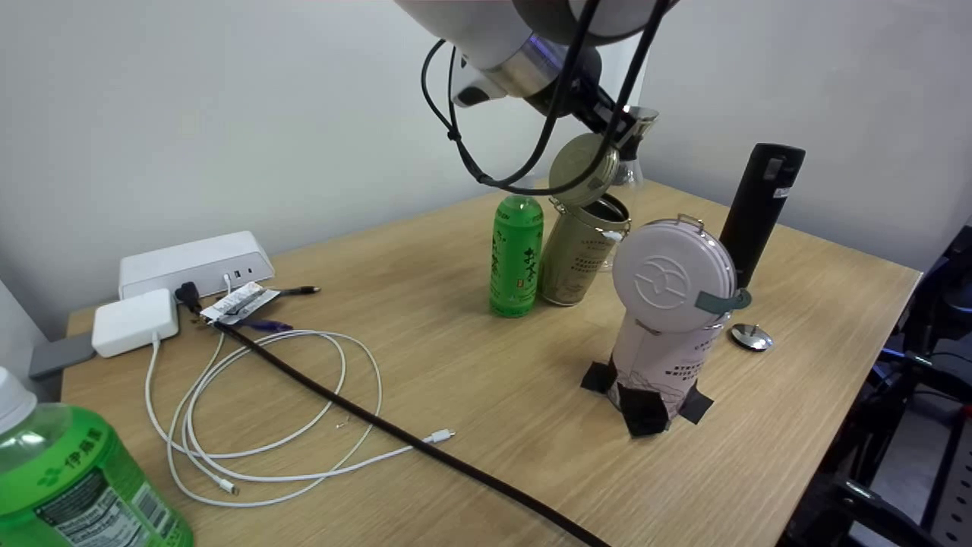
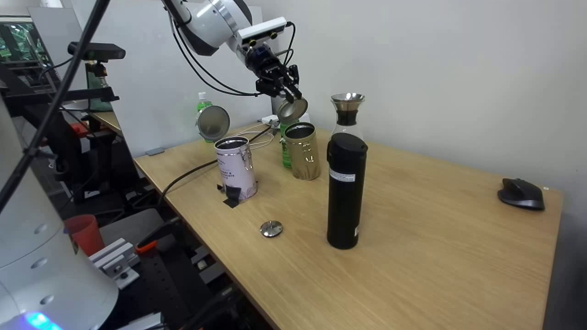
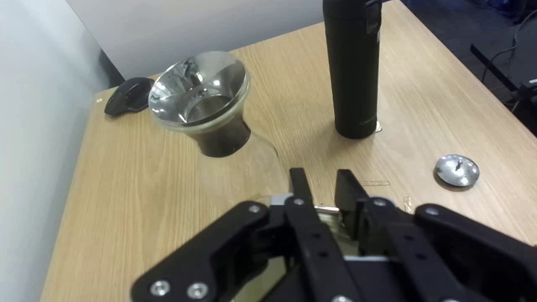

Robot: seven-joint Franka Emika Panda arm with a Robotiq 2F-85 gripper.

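Observation:
A gold canister (image 2: 304, 156) with its hinged lid (image 2: 292, 111) swung up stands towards the back of the table, its mouth uncovered. My gripper (image 2: 292, 96) is at the upper edge of that lid. In the wrist view the gripper has its fingers close together but a little apart, with a thin metal edge (image 3: 327, 208) of the lid between them; most of the lid is hidden below the fingers. Touching or very near the canister is a green tea bottle (image 1: 516, 255). A pale pink canister (image 1: 663, 365), also with a raised lid (image 1: 663, 278), is held by black tape.
A glass carafe with a steel funnel (image 3: 201, 93) stands close behind the gold canister. Near it are a black flask (image 2: 345, 192) and a small steel lid (image 2: 271, 228). Cables (image 1: 364, 415) cover the left side; the table's far right is mostly clear.

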